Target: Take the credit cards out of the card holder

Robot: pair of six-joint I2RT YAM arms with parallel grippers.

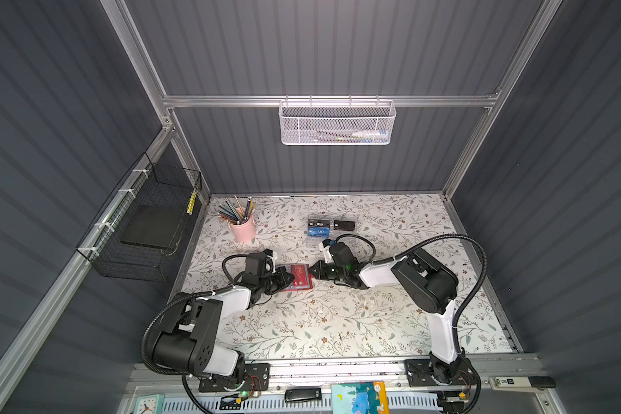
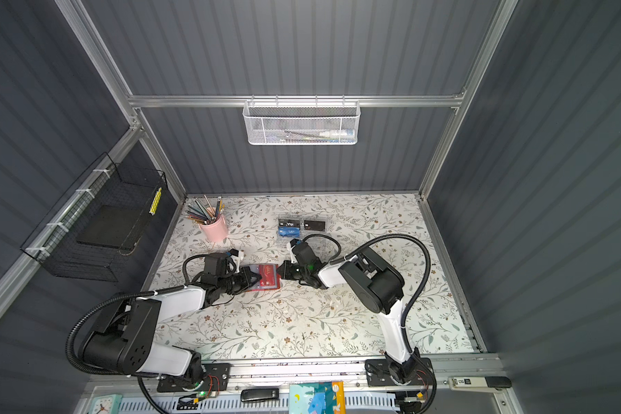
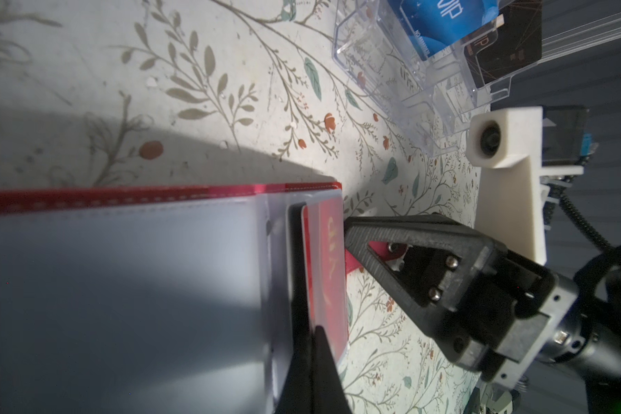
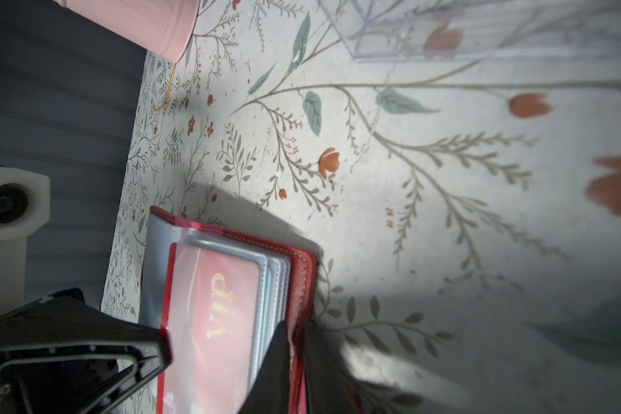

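Note:
The card holder lies open on the table, red-edged with clear sleeves. A red "VIP" card sits in its right part; the card's red edge nearest my left gripper shows. My left gripper is shut at that edge of the card, its fingertips meeting there; whether the card's thin edge is between them cannot be made out. On the opposite side, my right gripper is shut on the holder's red border, which shows between its fingers. Both grippers hide parts of the holder in the top views.
Behind the holder stands a clear tray with a blue card and two dark cards in it. A pink pen cup is at the back left. Bare table lies in front of the arms.

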